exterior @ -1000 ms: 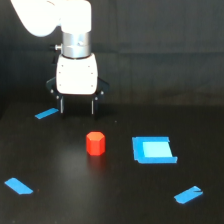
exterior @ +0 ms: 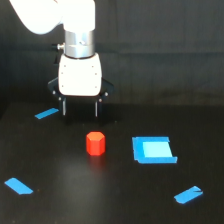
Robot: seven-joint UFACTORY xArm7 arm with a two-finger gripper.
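A small red block (exterior: 95, 143) with a hexagonal outline rests alone on the dark table. Above and behind it in the camera view hangs my white arm's gripper (exterior: 81, 106), its two thin dark fingers spread wide apart. Nothing shows between them, and the gripper is clear of the block. To the block's right lies a blue square outline (exterior: 139, 152) with a pale patch (exterior: 157, 149) inside it.
Short blue strips lie at the back left (exterior: 46, 113), front left (exterior: 18, 186) and front right (exterior: 188, 195) of the table. The dark surface around the block is otherwise bare.
My gripper has shifted slightly to the right, with its fingers still apart. The red block and the blue markings have stayed in place.
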